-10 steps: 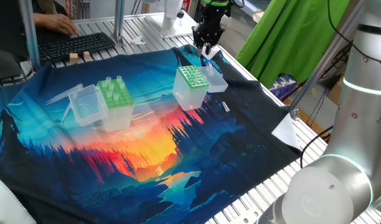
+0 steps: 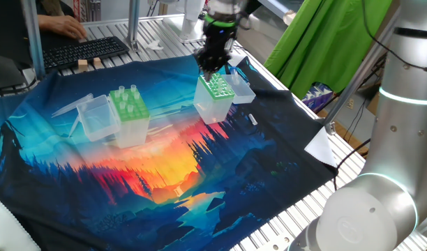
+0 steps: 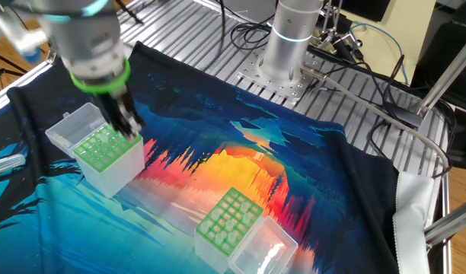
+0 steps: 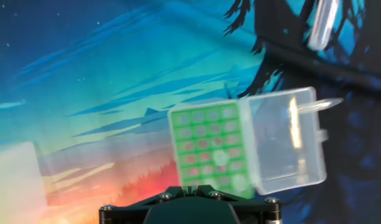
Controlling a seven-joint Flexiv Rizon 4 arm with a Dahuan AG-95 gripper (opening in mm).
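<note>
My gripper (image 2: 208, 70) hangs over the far box's green rack in exterior view 1, its fingers pointing down near the rack top. It is blurred there and in exterior view 2, where its dark fingers (image 3: 126, 114) overlap the rack's edge. The translucent box (image 2: 213, 110) has a green top with a grid of holes (image 4: 206, 146) and an open clear lid (image 4: 287, 146). A few pale round pieces sit in that grid in the wrist view. Only the gripper's black upper parts show at the bottom of that view; whether anything is between its fingers is hidden.
A second green-topped box (image 2: 132, 125), with several clear pieces standing in it, is beside its open lid (image 2: 98, 115). Clear slender pieces (image 2: 72, 104) lie near it. A clear tube-like piece (image 4: 324, 25) lies beyond the first box. The cloth (image 2: 178, 188) is wrinkled and mostly free in front.
In exterior view 1 my gripper has moved left and lower, from beyond the far box to just over its green rack. Both boxes stay in place.
</note>
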